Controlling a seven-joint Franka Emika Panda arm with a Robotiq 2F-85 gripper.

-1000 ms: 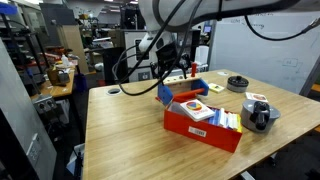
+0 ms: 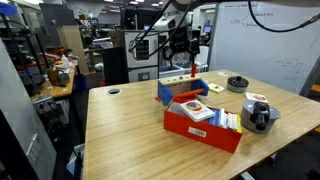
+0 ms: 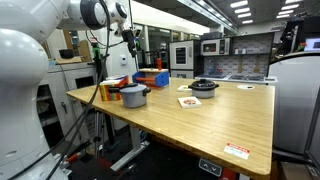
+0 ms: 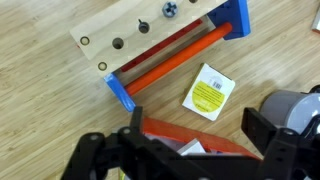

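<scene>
My gripper is open in the wrist view, its two dark fingers wide apart and nothing held between them. In exterior view 1 the gripper [image 2: 190, 52] hangs in the air above a toy workbench with a wooden top [image 4: 140, 28], blue ends [image 4: 234, 16] and an orange-red bar [image 4: 178, 60]. In front of the bench stands a red box [image 2: 202, 136] packed with books and small boxes. A white packet with a yellow label [image 4: 209, 92] lies on the table between the bench and a silver pot [image 4: 291, 110].
The silver pot [image 2: 260, 113] stands to the right of the red box, near the table edge. Farther back is a black lidded pot [image 3: 202, 88]. A white card [image 3: 189, 102] lies near it. The left part of the wooden table [image 2: 120, 130] is clear.
Over the last second the arm has risen and drawn back from just above the toy bench. Since about a second ago it has risen. The objects on the table look unmoved.
</scene>
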